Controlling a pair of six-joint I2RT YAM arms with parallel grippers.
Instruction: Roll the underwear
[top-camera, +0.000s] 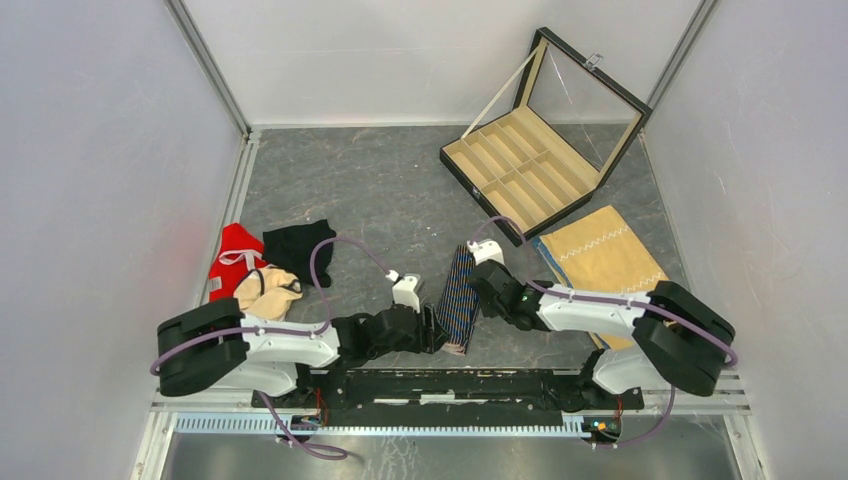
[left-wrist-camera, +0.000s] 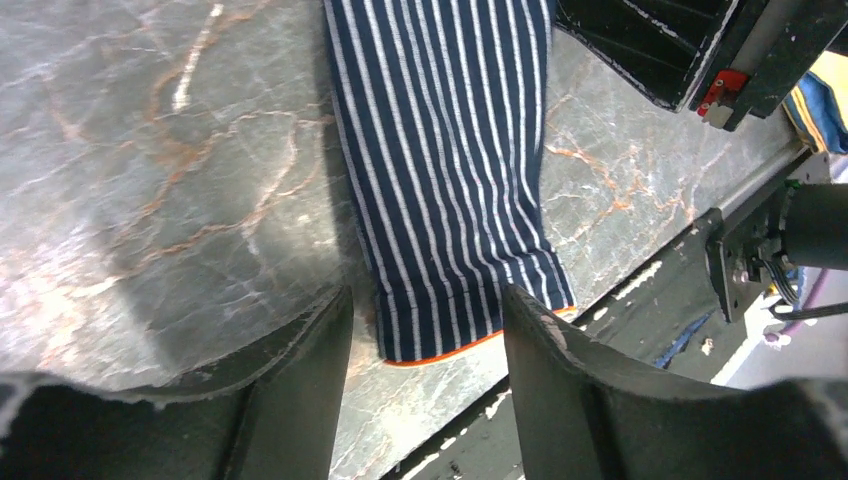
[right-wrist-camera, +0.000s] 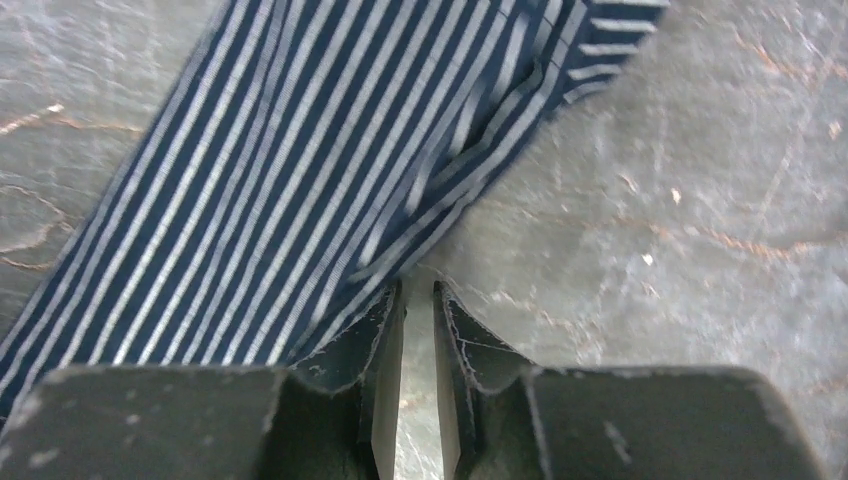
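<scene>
A navy white-striped underwear (top-camera: 456, 300) lies long and flat on the grey floor between my arms. My left gripper is open over its near end, which has an orange edge, in the left wrist view. My right gripper is at the underwear's side edge, where the cloth is creased; its fingertips are slightly apart, with floor visible between them.
An open black compartment box (top-camera: 518, 165) stands at the back right. A yellow cloth (top-camera: 605, 260) lies on the right; red (top-camera: 232, 250), black (top-camera: 296, 248) and beige (top-camera: 266, 295) garments lie at the left. The back-centre floor is clear.
</scene>
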